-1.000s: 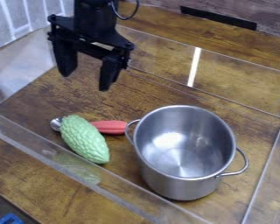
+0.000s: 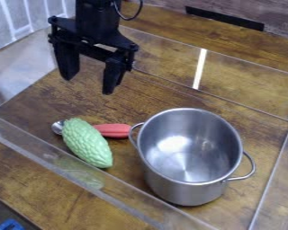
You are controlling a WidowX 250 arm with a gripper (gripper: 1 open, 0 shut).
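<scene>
The black gripper (image 2: 90, 72) hangs over the back left of the wooden surface, its two fingers apart with nothing seen between them. Below it, toward the front, lie a pale green bumpy vegetable (image 2: 89, 144) and a red-handled utensil (image 2: 112, 130) with a metal end, partly behind the vegetable. To their right stands an empty steel pot (image 2: 186, 153) with two side handles.
Clear walls (image 2: 62, 181) edge the work area. The wooden surface (image 2: 158, 94) behind the pot and under the gripper is free. A small blue object (image 2: 4, 225) sits at the lower left corner, outside the wall.
</scene>
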